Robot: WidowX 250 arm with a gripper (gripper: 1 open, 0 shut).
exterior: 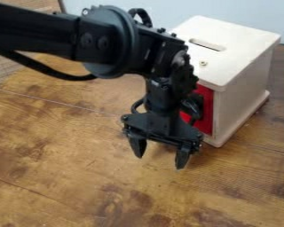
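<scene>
A black robot arm reaches from the upper left, and its gripper (160, 158) points down over the wooden floor, in front of a pale wooden box (243, 80). The gripper's two fingers are apart, with nothing visible between them. The box has a slot in its lid, a small brass knob near the front, and a red front face (204, 110) partly hidden behind the gripper.
Bare wooden surface (74, 168) spreads across the left and foreground. A white wall stands behind the box at the back, and a light wooden panel is at the upper left.
</scene>
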